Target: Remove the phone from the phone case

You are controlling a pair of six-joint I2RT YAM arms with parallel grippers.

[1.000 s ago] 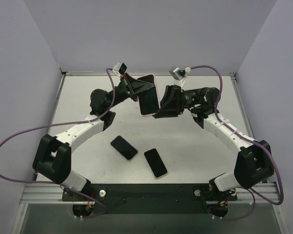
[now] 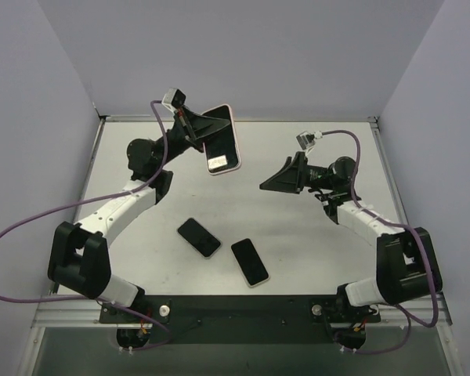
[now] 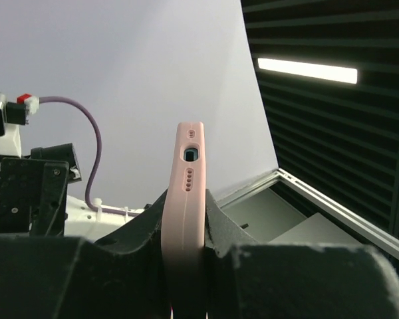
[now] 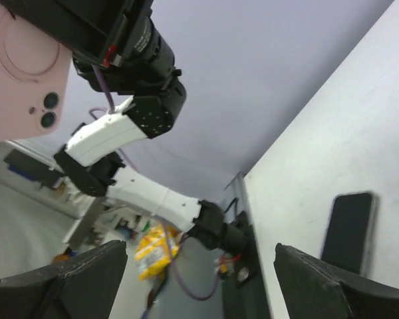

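A phone in a pink case (image 2: pixel 222 141) is held up by my left gripper (image 2: pixel 206 125), whose fingers are shut on it. In the left wrist view its pink edge (image 3: pixel 184 193) stands between the black fingers; the right wrist view shows its back (image 4: pixel 23 86) with camera openings at the upper left. My right gripper (image 2: pixel 276 185) stands open to the right of the phone, apart from it, with nothing between its fingers.
Two dark phones, one at the left (image 2: pixel 198 236) and one nearer the front middle (image 2: pixel 250 262), lie flat on the white table (image 2: pixel 321 251). The table's centre is clear.
My left gripper has moved up and to the left with the phone. My right gripper has drawn away to the right and lower in the view, apart from the phone.
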